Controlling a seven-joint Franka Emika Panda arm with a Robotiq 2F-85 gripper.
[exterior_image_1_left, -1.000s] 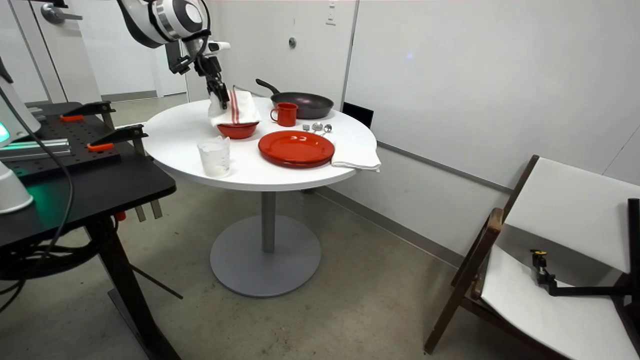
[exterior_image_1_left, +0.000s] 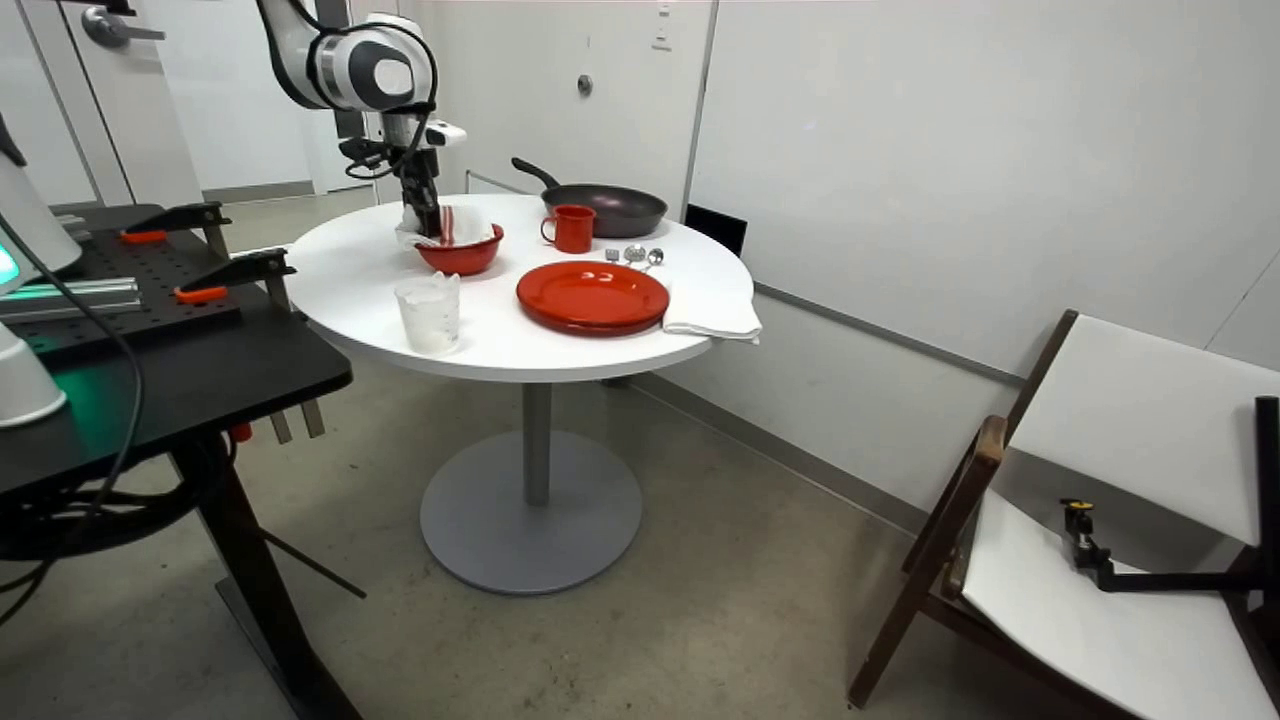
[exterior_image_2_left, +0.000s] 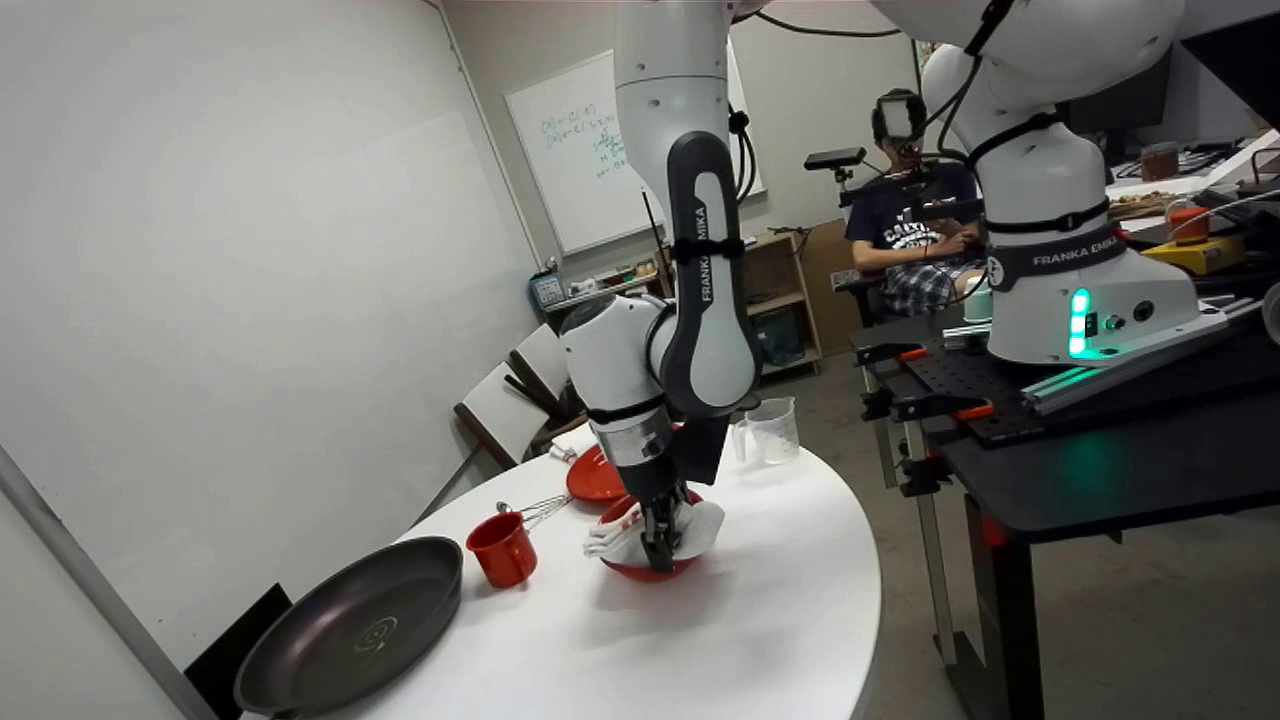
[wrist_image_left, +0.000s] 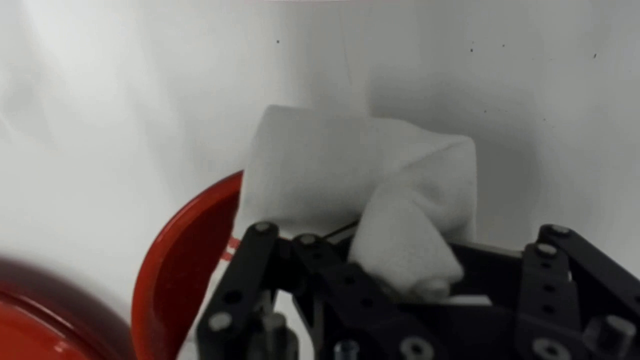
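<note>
My gripper (exterior_image_1_left: 431, 226) points down into a red bowl (exterior_image_1_left: 474, 257) on the round white table. It is shut on a white cloth (wrist_image_left: 318, 165) with red stripes, which bunches around the fingers in the wrist view and hides their tips. Part of the cloth lies inside the bowl, while folds spill over its rim in exterior view 2. In the wrist view the red bowl (wrist_image_left: 174, 258) curves out from under the cloth at the left.
Near the bowl stand a clear measuring cup (exterior_image_1_left: 429, 314), stacked red plates (exterior_image_1_left: 593, 295) and a red mug (exterior_image_1_left: 573, 228). A black pan (exterior_image_1_left: 609, 212) sits at the back. Small utensils (exterior_image_1_left: 633, 254) and a folded white napkin (exterior_image_1_left: 714, 314) lie at the right.
My gripper has come down and turned more upright. The cloth, draped high over the bowl a second ago, now sits lower, partly in it, and the bowl has shifted slightly left.
</note>
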